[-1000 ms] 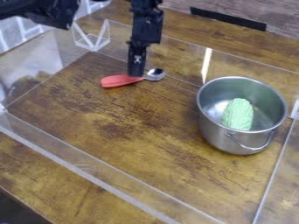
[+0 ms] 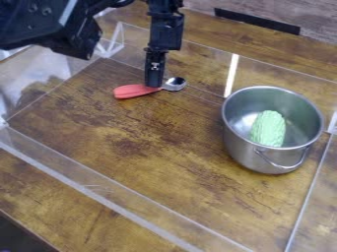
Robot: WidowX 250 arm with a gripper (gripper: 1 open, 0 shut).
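Note:
My black gripper [image 2: 154, 79] reaches down from the top, its tip right over a spoon with a red handle [image 2: 136, 91] and a metal head [image 2: 174, 84], which lies on the wooden table near the upper middle. Whether the fingers are open or touching the spoon I cannot tell.
A steel pot [image 2: 238, 120] with a pale green object [image 2: 267, 128] inside stands at the right. Clear plastic walls edge the table [image 2: 132, 177]. The middle and front of the table are clear.
The gripper has moved down slightly since a second ago. The spoon lies in about the same place.

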